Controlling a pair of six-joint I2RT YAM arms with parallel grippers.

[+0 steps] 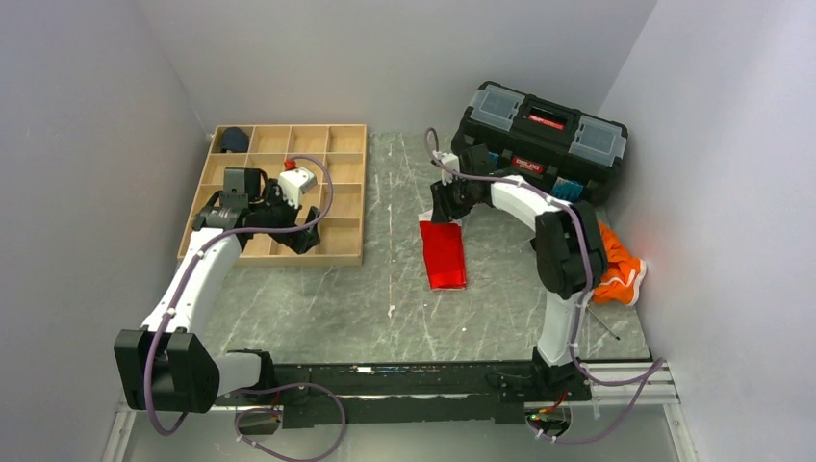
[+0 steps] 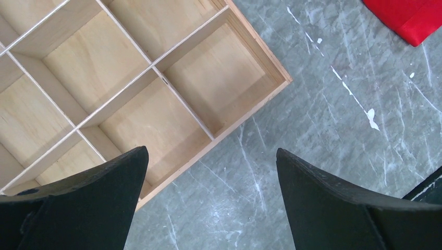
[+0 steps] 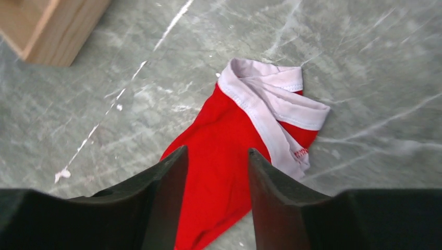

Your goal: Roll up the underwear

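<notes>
Red underwear (image 1: 444,258) with a pale waistband lies flat on the marble surface, right of the wooden grid. In the right wrist view its red cloth (image 3: 213,140) and folded pale band (image 3: 260,109) show below my right gripper, whose fingers stand part open just over it, with no grip visible. In the top view that gripper (image 1: 442,207) is at the underwear's far end. My left gripper hangs open over the wooden grid's edge, nothing between its fingers, with a corner of red cloth (image 2: 406,18) in its view.
The wooden grid (image 1: 350,258) fills the left, holding a dark item (image 1: 234,140). A black toolbox (image 1: 539,130) stands at the back right. Orange cloth (image 1: 619,277) lies at the right wall. Bare surface (image 1: 356,318) is free at the front.
</notes>
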